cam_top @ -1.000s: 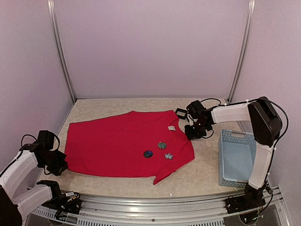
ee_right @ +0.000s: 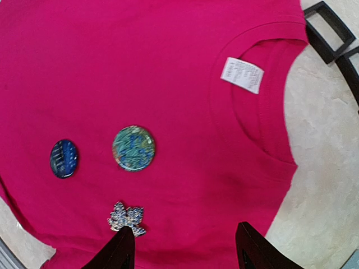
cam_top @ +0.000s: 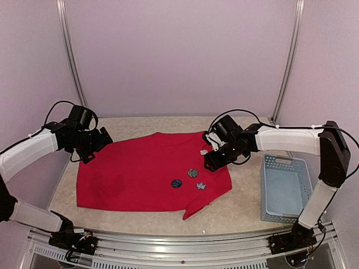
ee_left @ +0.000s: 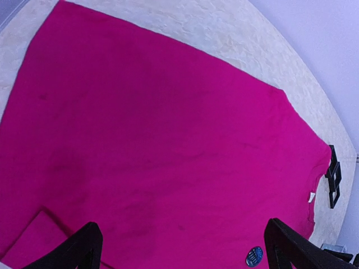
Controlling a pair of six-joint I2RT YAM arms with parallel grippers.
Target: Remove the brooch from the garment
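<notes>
A red garment (cam_top: 134,174) lies flat on the table. Three brooches sit on its right part: a dark blue oval (ee_right: 64,158), a round green-blue one (ee_right: 133,148) and a silver sparkly one (ee_right: 126,218); a white label (ee_right: 242,74) is at the neckline. My left gripper (cam_top: 96,147) hovers open over the garment's left end, its fingers empty. My right gripper (cam_top: 213,159) is open above the garment's right part, just up from the brooches in the top view, with nothing between its fingers.
A blue plastic basket (cam_top: 283,190) stands on the right of the table. Black frame-like objects (ee_right: 328,33) lie beyond the neckline. Bare table runs along the front and back edges.
My left arm has risen and moved toward the back right, over the garment. My right gripper has moved left over the garment, toward the brooches.
</notes>
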